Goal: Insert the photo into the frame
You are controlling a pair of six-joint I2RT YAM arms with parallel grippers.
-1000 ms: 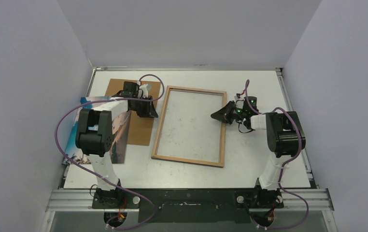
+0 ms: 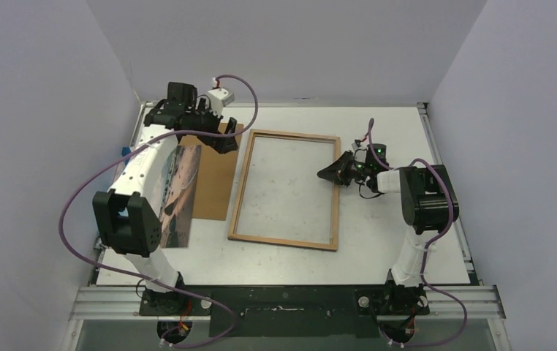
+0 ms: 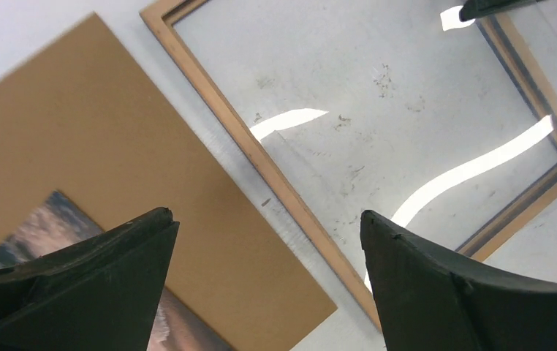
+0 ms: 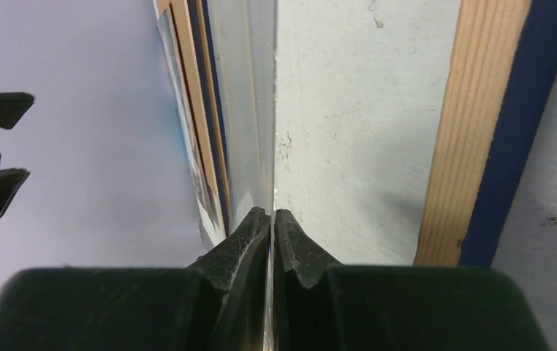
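Note:
The wooden frame (image 2: 286,243) lies in the middle of the table. Shut on the edge of a clear sheet (image 4: 246,110), my right gripper is at the frame's right bar (image 4: 473,131). That sheet is raised at this edge, and bright reflections cross it in the left wrist view. My left gripper hangs open over the frame's left bar (image 3: 261,157) and the brown board (image 3: 188,212), nothing between its fingers. The photo (image 2: 180,197) lies at the left, partly under my left arm, on part of the board.
The brown board (image 2: 213,183) lies flat close beside the frame's left side. Bare table shows right of the frame and in front of it. Purple hoses (image 2: 78,197) loop along both arms.
My left arm has risen and its gripper has moved toward the back, away from the table. The right gripper and the frame have shifted slightly left.

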